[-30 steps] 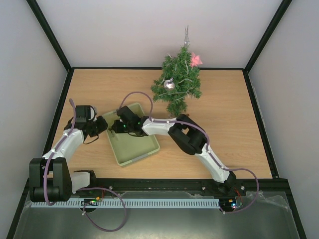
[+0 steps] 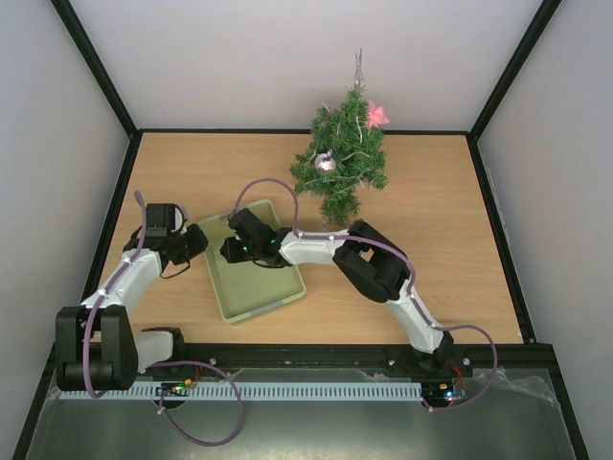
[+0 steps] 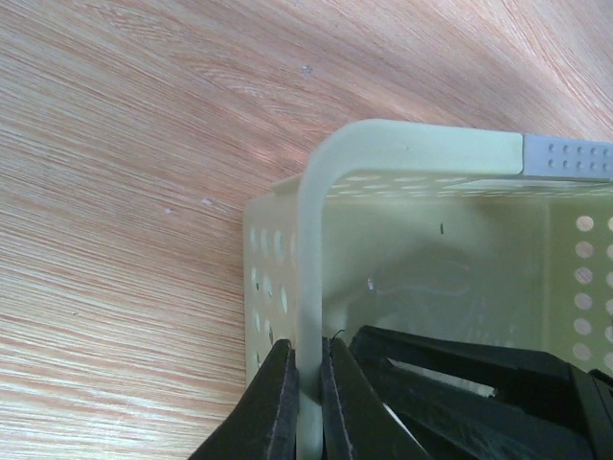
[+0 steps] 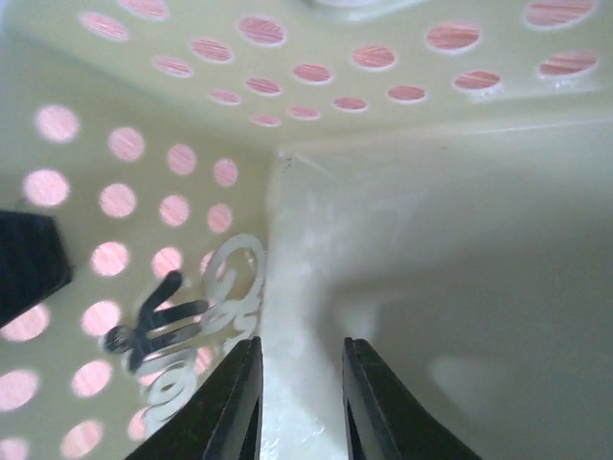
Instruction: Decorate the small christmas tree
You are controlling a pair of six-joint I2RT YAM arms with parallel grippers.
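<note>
The small green tree (image 2: 343, 153) stands at the back right of the table, bearing a silver ball (image 2: 326, 163), a pink flower (image 2: 376, 116) and a silver topper (image 2: 359, 72). My left gripper is shut on the rim of the pale green basket (image 3: 308, 240). Over the basket hovers my right gripper (image 2: 230, 251), its fingers apart and nothing between them. In the right wrist view, a silver curled ornament (image 4: 158, 331) leans against the perforated side wall, left of the right gripper.
Bare wooden table (image 2: 431, 230) lies to the right of the basket and tree. A purple cable (image 2: 364, 241) runs along the right arm. The basket floor near the right gripper looks empty but for the silver ornament.
The left arm stays still. The basket moved slightly earlier.
</note>
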